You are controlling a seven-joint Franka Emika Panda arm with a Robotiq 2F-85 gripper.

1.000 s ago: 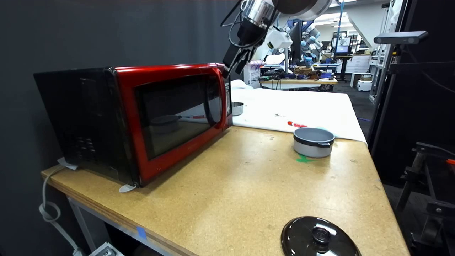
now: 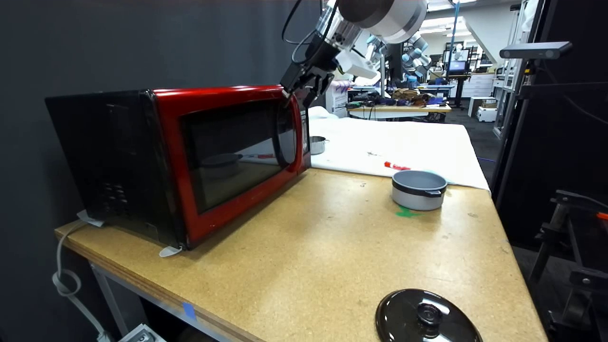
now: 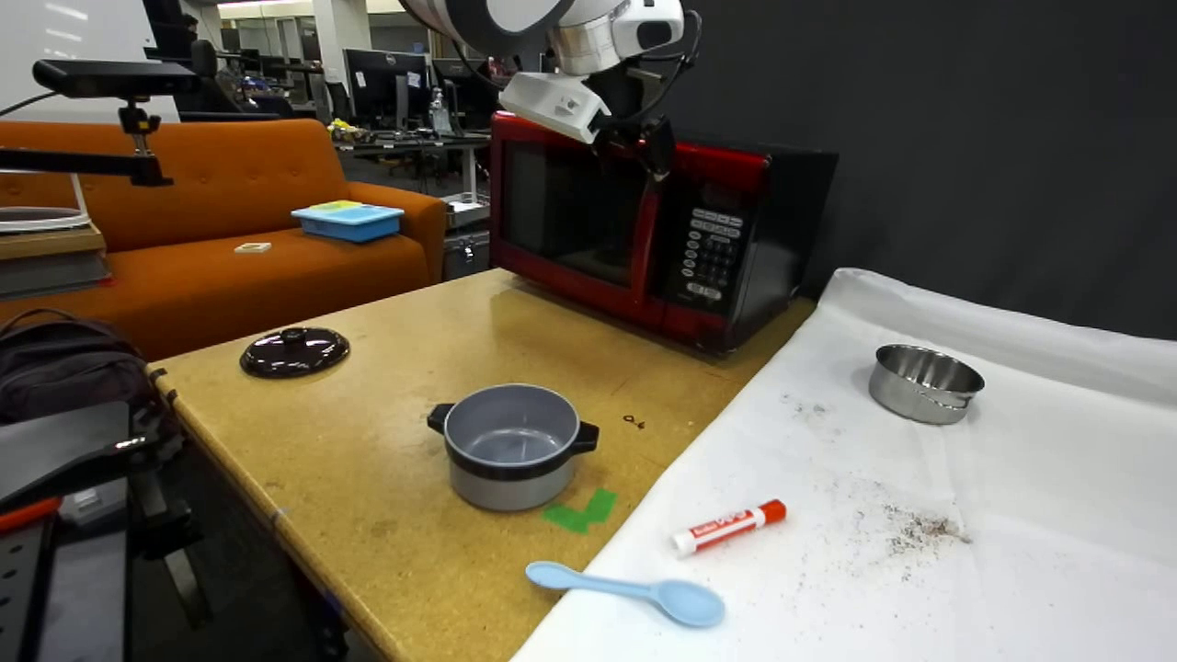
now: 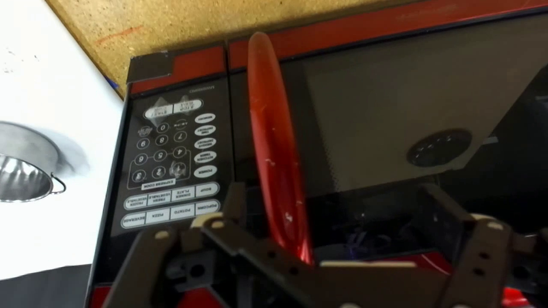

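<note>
A red microwave (image 2: 188, 165) stands at the table's back with its door closed. Its long curved handle (image 4: 277, 149) runs down the door beside the black keypad (image 4: 172, 159). At the handle's upper end is my gripper (image 2: 298, 97), open and tilted down. In the wrist view the handle passes between the spread fingers, nearer the left one; whether either finger touches it I cannot tell. The second exterior view shows the gripper only partly, behind the wrist.
A grey pot (image 3: 513, 485) and a black lid (image 2: 427, 316) rest on the bare wooden table (image 2: 319, 251). On the white cloth (image 3: 861, 552) are a steel pan (image 3: 924, 386) and red marker (image 3: 728, 528). A blue spoon (image 3: 690, 603) straddles its edge. Clear table lies before the door.
My gripper has come lower and moved left in the first exterior view, closer to the microwave's door at the top of the handle. The microwave, pot and lid have stayed put.
</note>
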